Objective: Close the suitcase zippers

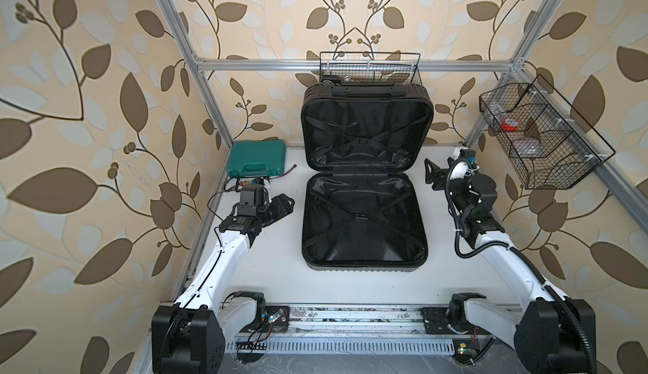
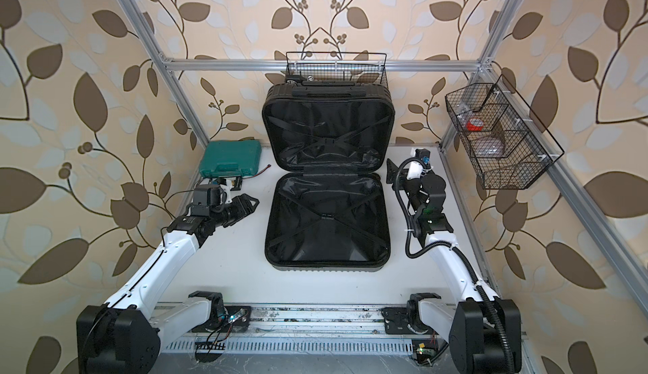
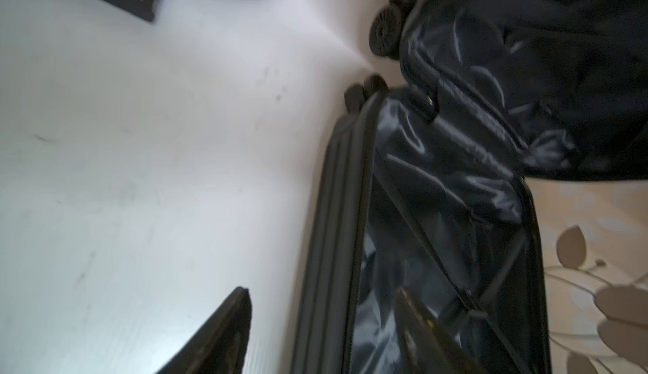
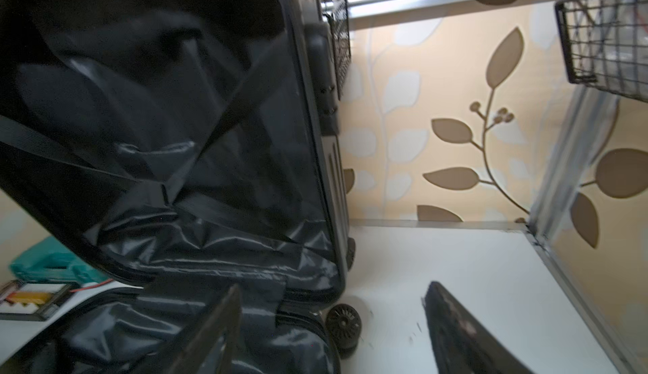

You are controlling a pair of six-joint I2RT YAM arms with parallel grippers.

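Observation:
A black suitcase stands unfolded in the middle of the table. Its lower half [image 1: 364,222] lies flat, and its lid [image 1: 368,131] is raised upright at the back. Both halves look empty inside, with crossed straps over the lining. No zipper pull can be made out. Left of the lower half, my left gripper [image 1: 287,204] is clear of the case; in its wrist view the fingers [image 3: 226,330] are apart with nothing held. To the right of the hinge, my right gripper [image 2: 390,171] also has parted fingers [image 4: 449,330] and holds nothing.
A green case [image 1: 256,158] sits at the back left, with small items in front of it. Wire baskets hang at the back [image 1: 371,72] and on the right [image 1: 540,138]. Bare table [image 2: 324,287] lies in front of the suitcase.

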